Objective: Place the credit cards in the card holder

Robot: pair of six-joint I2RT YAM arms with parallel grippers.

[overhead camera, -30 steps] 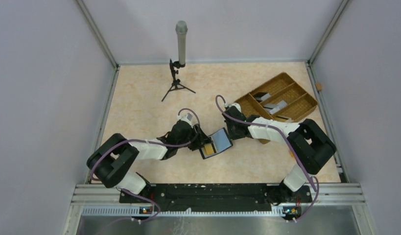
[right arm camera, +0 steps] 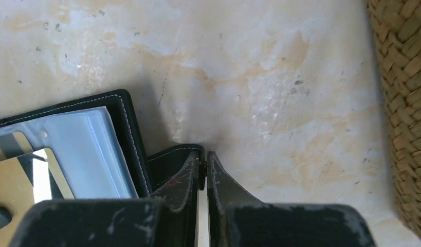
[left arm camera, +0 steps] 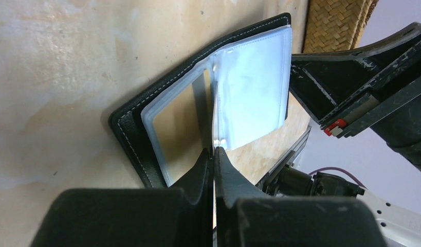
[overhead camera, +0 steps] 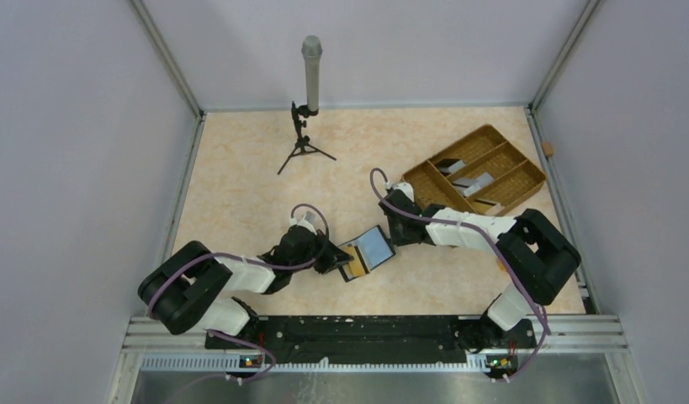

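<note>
On the table lies the open black card holder (overhead camera: 375,246) with clear plastic sleeves. One gold card (left arm camera: 178,126) with a dark stripe shows inside a sleeve. A second gold card (right arm camera: 12,182), its stripe shiny, is held by my left gripper, which is shut on it. Seen edge-on in the left wrist view, this card stands over the sleeve near the holder's middle; whether its edge is inside a sleeve, I cannot tell. My right gripper is shut on a black flap (right arm camera: 173,153) at the holder's right edge.
A woven, divided basket (overhead camera: 513,181) with several cards or small items stands at the back right, close to the right arm. A small black tripod (overhead camera: 302,145) is at the back. The table between tripod and holder is clear.
My left gripper has moved toward the front left, uncovering more of the holder. The holder and right gripper have shifted slightly left and toward the front.
</note>
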